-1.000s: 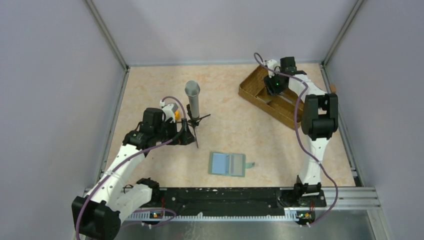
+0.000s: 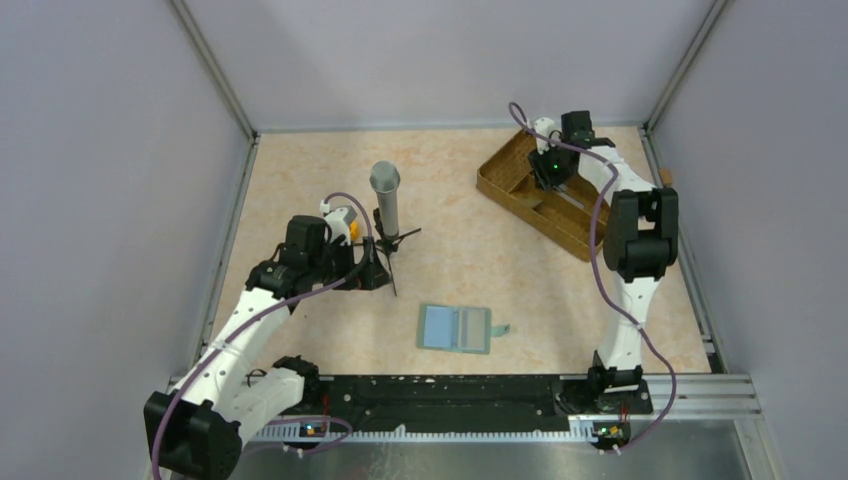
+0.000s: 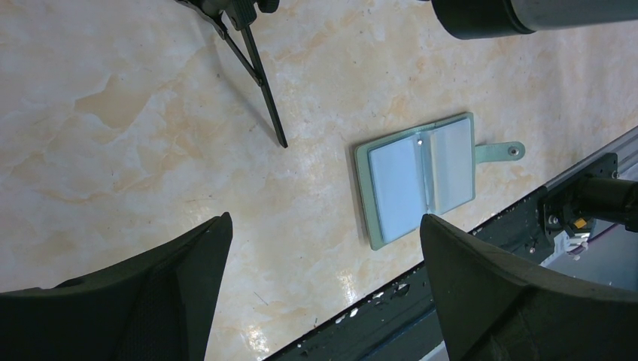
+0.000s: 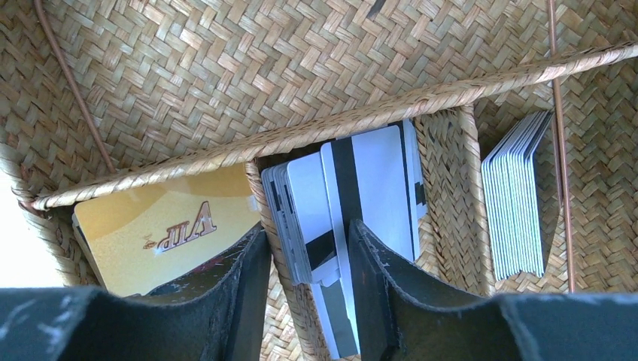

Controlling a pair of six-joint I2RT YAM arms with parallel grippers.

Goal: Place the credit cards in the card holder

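Near the front of the table lies the pale green card holder (image 2: pixel 454 329), spread flat, with clear pockets and a snap tab. My left gripper stands open to the left of it, nothing between its fingers. At the back right is the woven basket (image 2: pixel 548 226), divided into compartments. My right gripper reaches down into it with fingers apart, one tip by a divider and the other over the white striped cards (image 4: pixel 371 177). Part of that pile shows between the fingers; no grip on a card is visible. A gold card (image 4: pixel 169 226) lies in the left compartment.
A further card stack (image 4: pixel 515 195) stands on edge in the basket's right compartment. Beside my left gripper, a grey cylinder on a small black tripod (image 2: pixel 386 190) rises from the table. Table middle is clear.
The right arm shows only a very slight shift over the basket. My left arm, the card holder and the basket stay where they were.
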